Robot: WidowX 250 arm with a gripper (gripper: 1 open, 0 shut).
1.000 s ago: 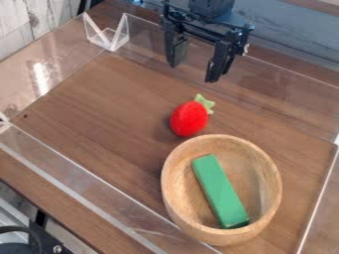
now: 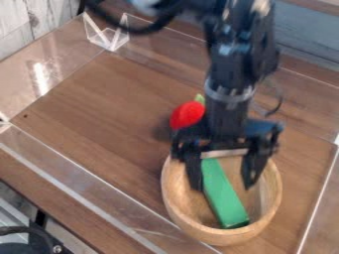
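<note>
My gripper (image 2: 223, 167) is open and low over the wooden bowl (image 2: 188, 213), its two dark fingers reaching down inside the rim. A green rectangular block (image 2: 224, 198) lies in the bowl between and below the fingers; the motion blur hides whether they touch it. A red strawberry-like object (image 2: 185, 117) with a pale green top sits on the table behind the bowl, partly covered by the arm.
The wooden table (image 2: 93, 129) is clear to the left. Clear plastic strips run along its edges, and a clear angular piece (image 2: 109, 35) stands at the back left.
The arm has come down and forward from above the back of the table to the bowl, now partly hiding the strawberry and the block.
</note>
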